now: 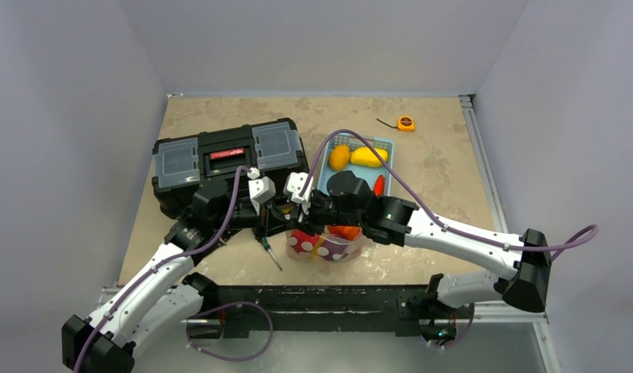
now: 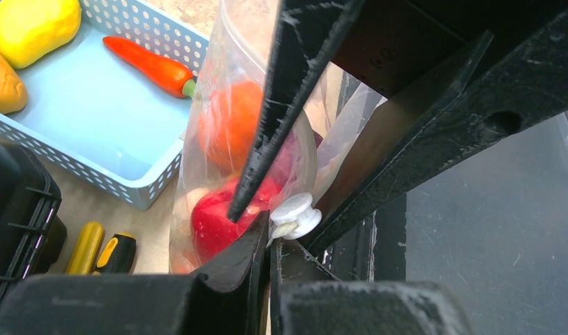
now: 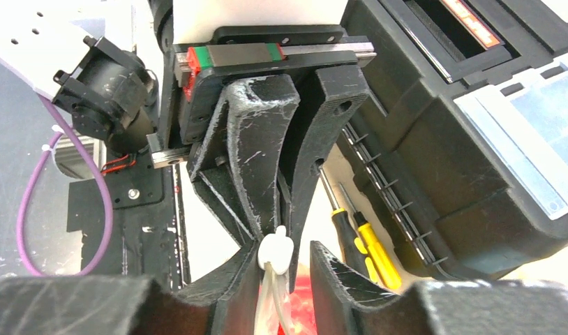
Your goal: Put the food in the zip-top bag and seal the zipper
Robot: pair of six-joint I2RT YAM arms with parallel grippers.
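The clear zip top bag (image 2: 192, 164) stands at the table's front edge with red and orange food (image 2: 229, 129) inside. In the top view its dotted front (image 1: 321, 247) shows below the arms. The white zipper slider (image 2: 294, 215) sits at the bag's edge, right at the fingertips of my left gripper, which is shut with the thin edge of the bag between its tips. My right gripper stands part open, its fingers on either side of the slider and bag edge, with gaps visible.
Behind the bag is a blue basket (image 1: 321, 180) with a yellow mango, an orange fruit and a red pepper (image 2: 150, 66). A black toolbox (image 1: 228, 155) fills the left side. Screwdrivers (image 3: 358, 241) lie near it. A tape measure (image 1: 406, 123) rests at the back right.
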